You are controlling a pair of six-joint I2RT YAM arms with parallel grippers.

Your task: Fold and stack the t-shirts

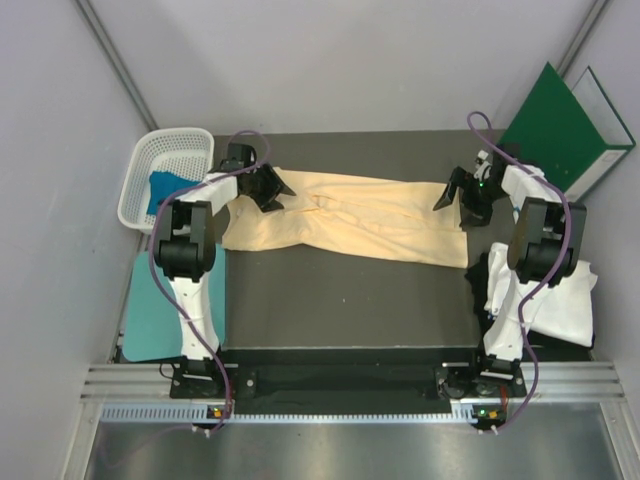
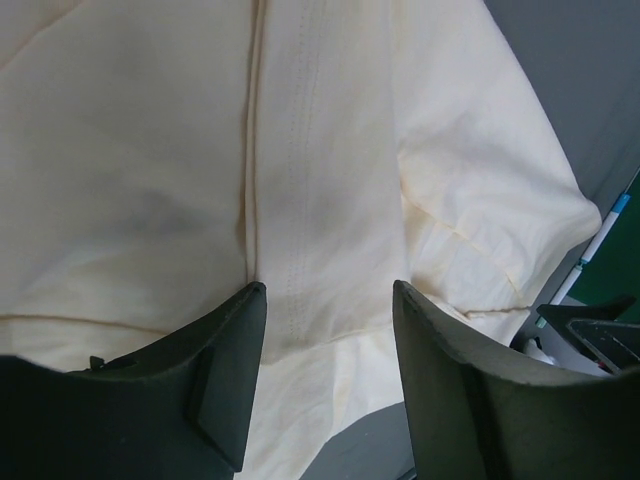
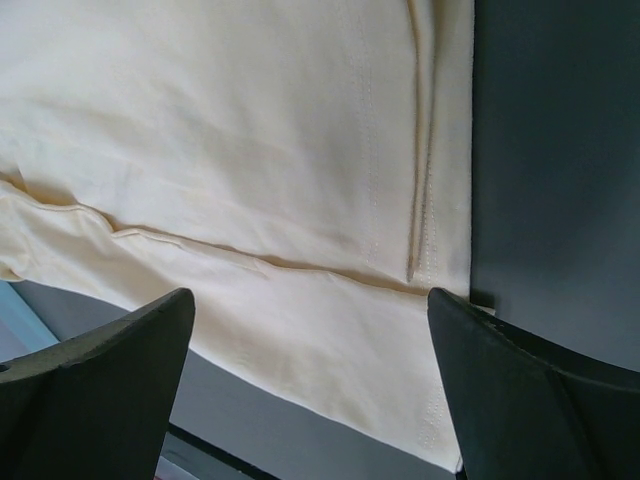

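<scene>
A cream t-shirt (image 1: 360, 220) lies stretched sideways across the dark table, partly folded over, with creases toward its left end. Over that left end hangs my left gripper (image 1: 282, 199), its fingers part open. In the left wrist view a flap of the shirt (image 2: 320, 230) lies between and beyond the fingertips, not visibly gripped. My right gripper (image 1: 447, 201) stands open above the shirt's right end. The right wrist view shows the shirt's layered hem (image 3: 428, 160) and a long fold edge, with nothing held between the wide-apart fingers.
A white basket (image 1: 128, 190) with blue cloth (image 1: 165, 188) stands at the left. Below it is a teal board (image 1: 150, 315). White folded cloth (image 1: 565, 310) lies at the right, in front of a green binder (image 1: 550, 130). The table's front middle (image 1: 345, 305) is bare.
</scene>
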